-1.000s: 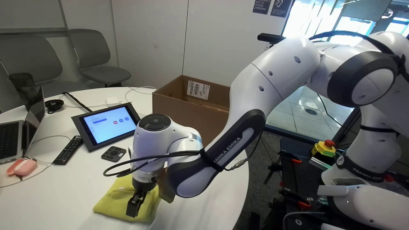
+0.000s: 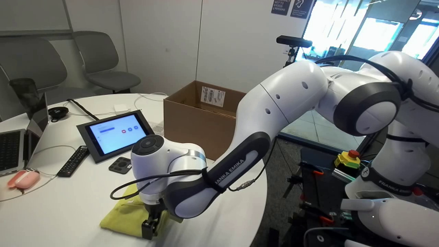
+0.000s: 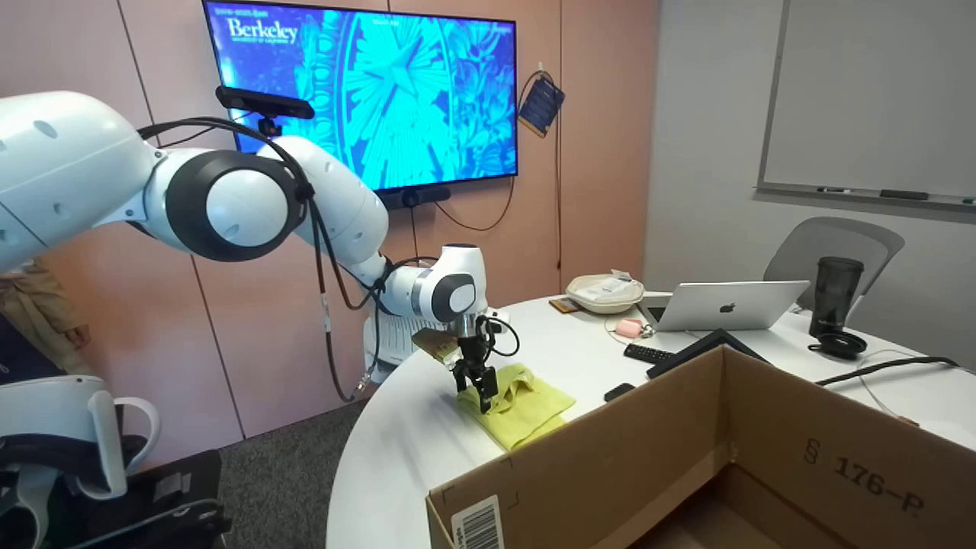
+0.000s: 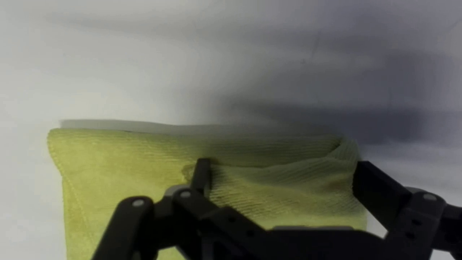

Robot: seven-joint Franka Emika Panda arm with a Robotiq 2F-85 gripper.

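Observation:
A folded yellow-green cloth [image 2: 119, 216] lies flat on the white table, its top layer creased. My gripper points down over one edge of the cloth [image 4: 117, 169] in the wrist view, its fingers wide apart. One finger [image 4: 201, 175] stands over the cloth; the other finger [image 4: 376, 190] is at its right-hand side. A raised fold lies in the gap between them, not pinched. In the second exterior view the gripper [image 3: 478, 398] is low at the near-arm end of the cloth [image 3: 526, 412]. Whether the fingertips touch the cloth or table is hard to tell.
An open cardboard box [image 2: 197, 125] stands on the table beyond the arm. A tablet [image 2: 117, 133], a small black remote [image 2: 122, 165], a long remote [image 2: 73, 161] and a laptop [image 2: 12, 150] sit further off. Bare table [image 2: 74, 206] surrounds the cloth.
The arm has come lower, and its hand has shifted left in exterior view 1, with the gripper now nearer upright and closer to the table. The cloth looks unmoved.

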